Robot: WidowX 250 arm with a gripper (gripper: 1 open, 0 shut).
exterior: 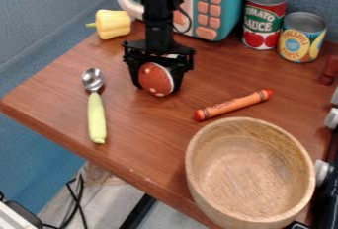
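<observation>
My black gripper [158, 67] is lowered over a red round object with white speckles [156, 81] on the wooden table, its fingers on either side of it; whether they press on it I cannot tell. A wooden bowl [250, 192] sits at the front right. An orange crayon [234, 106] lies behind the bowl. A scoop with a pale yellow handle [97, 116] lies at the left.
At the back stand a teal toy microwave [212, 6], a tomato can [263, 23] and another can [301, 40]. A yellow object [111, 24] is at the back left. The table [145, 144] is clear at front centre.
</observation>
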